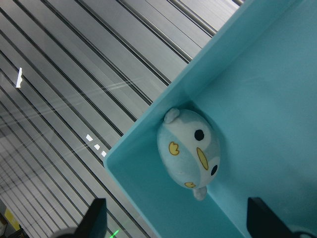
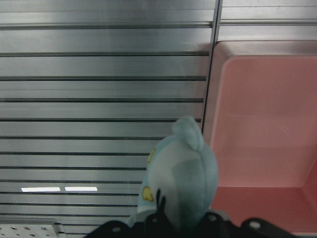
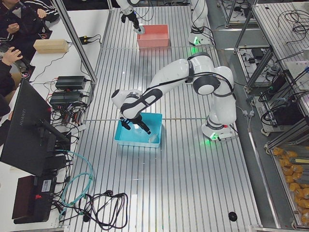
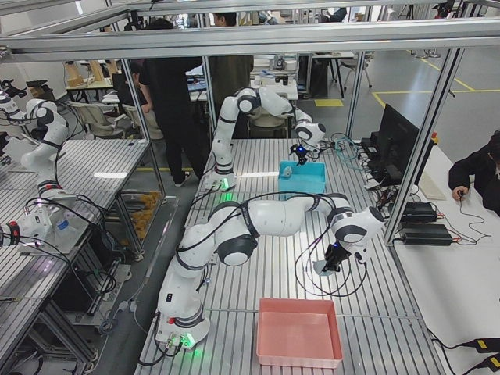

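Observation:
A light-blue plush toy with a yellow beak point(image 1: 188, 148) lies in the corner of the blue box point(image 3: 121, 137). My left gripper point(image 3: 136, 127) is open above that box, nothing between its fingers, with the toy below it in the left wrist view. My right gripper point(image 4: 332, 262) is shut on a second light-blue plush toy point(image 2: 181, 176), held beside the pink box point(image 2: 262, 114), above the table.
Metal slatted tables point(image 3: 183, 169) carry both boxes. A monitor point(image 3: 26, 130), black power units and coiled cables point(image 3: 104, 210) lie along one side. An upright frame post stands beside that side. Table space beside the blue box is clear.

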